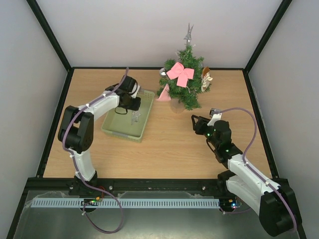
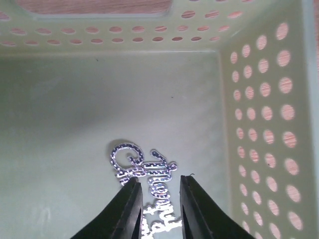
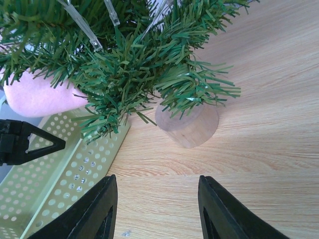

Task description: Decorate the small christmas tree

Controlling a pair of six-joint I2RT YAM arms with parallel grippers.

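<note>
The small Christmas tree (image 1: 190,89) carries a pink bow (image 1: 180,73), a silver star (image 1: 189,35) and other ornaments. A silver glittery lettering ornament (image 2: 159,187) lies in the green basket (image 1: 124,128). My left gripper hangs above it with its fingers part open, the ornament visible below and between them; I see no hold on it. My right gripper stands open with nothing between its fingers, in front of the tree's wooden base (image 3: 188,129), right of the basket.
The table (image 1: 169,154) is clear in front of the tree and to the right of the basket. Black frame edges and white walls bound the workspace.
</note>
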